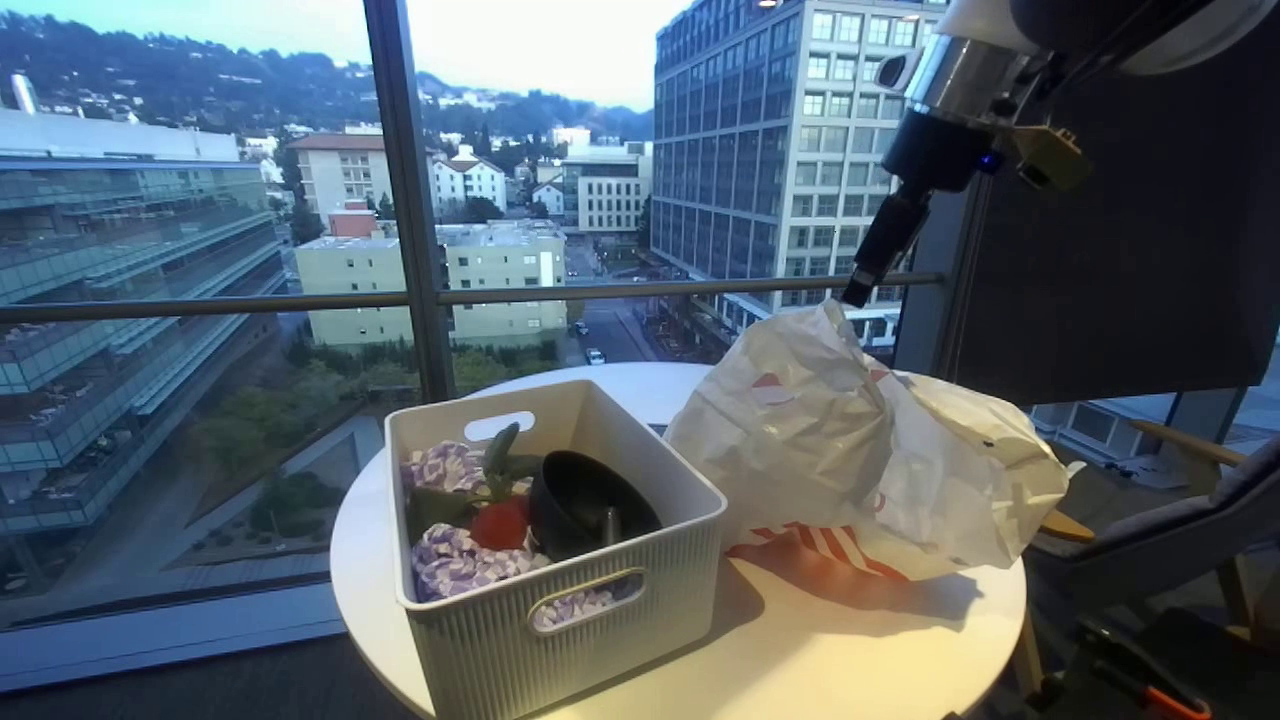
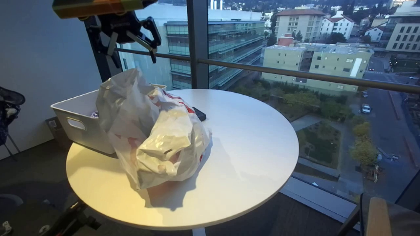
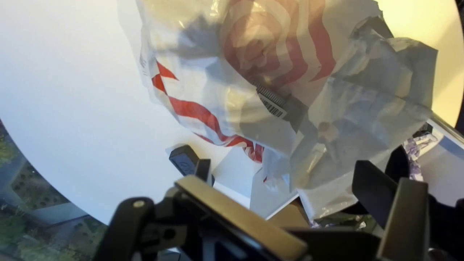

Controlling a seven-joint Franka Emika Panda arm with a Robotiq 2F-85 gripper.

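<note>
A crumpled, translucent white plastic bag with red markings stands on the round white table, right beside the bin in exterior view 1. My gripper hangs just above the bag's raised top, its fingers spread wide. In the wrist view the bag spreads below the open fingers, with a barcode showing on it. Nothing is held between the fingers. What the bag contains is hidden.
A light ribbed bin holds a black bowl, a red item and purple-white patterned cloth. A small dark object lies behind the bag. Exterior view 2 shows bare table to the bag's right.
</note>
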